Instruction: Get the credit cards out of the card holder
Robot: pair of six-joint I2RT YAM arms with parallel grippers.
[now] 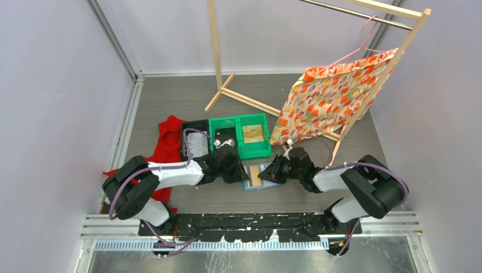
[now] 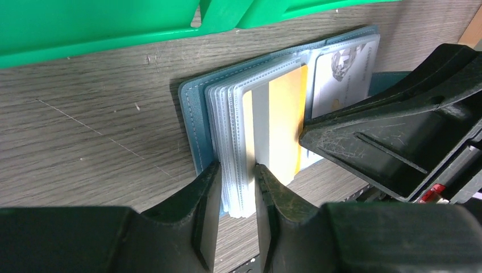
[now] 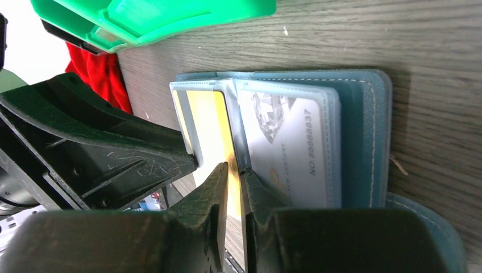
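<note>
A blue card holder (image 2: 196, 122) lies unfolded on the table, with a stack of clear sleeves (image 2: 227, 153) standing slightly off its left half. A yellow-and-grey card (image 2: 284, 105) sits in the top sleeve; a white card (image 3: 284, 136) with a diamond picture sits in the sleeve to its right. My left gripper is part open at the near left of the sleeves, their edges between its fingertips. Above the yellow card's right edge is my right gripper, its fingers a narrow gap apart; whether they touch the card I cannot tell.
Directly behind the holder stands a green tray (image 1: 271, 136), with a black box (image 1: 195, 124) to its left. Red cloth (image 1: 169, 136) lies farther left. A wooden rack (image 1: 250, 102) with a hanging patterned cloth (image 1: 335, 94) fills the back right.
</note>
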